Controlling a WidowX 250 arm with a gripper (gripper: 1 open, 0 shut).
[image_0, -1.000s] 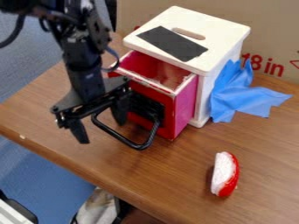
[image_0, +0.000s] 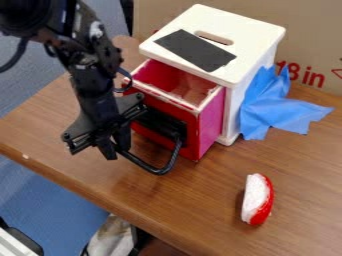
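Observation:
My black gripper (image_0: 110, 140) is low at the front of a white box (image_0: 247, 70) with a pink drawer (image_0: 207, 125) pulled out, beside its black looped handle (image_0: 154, 168). Whether the fingers are open or shut on anything is hard to tell. The drawer's inside looks empty where visible. A red-and-white object (image_0: 257, 200) lies on the wooden table at the lower right.
A crumpled blue cloth (image_0: 274, 105) lies right of the box. Cardboard (image_0: 307, 40) stands behind. The table (image_0: 187, 215) is clear in front; its left edge is near the arm.
My gripper has shifted slightly and changed its tilt near the drawer front. The box, cloth and red-and-white object look unchanged.

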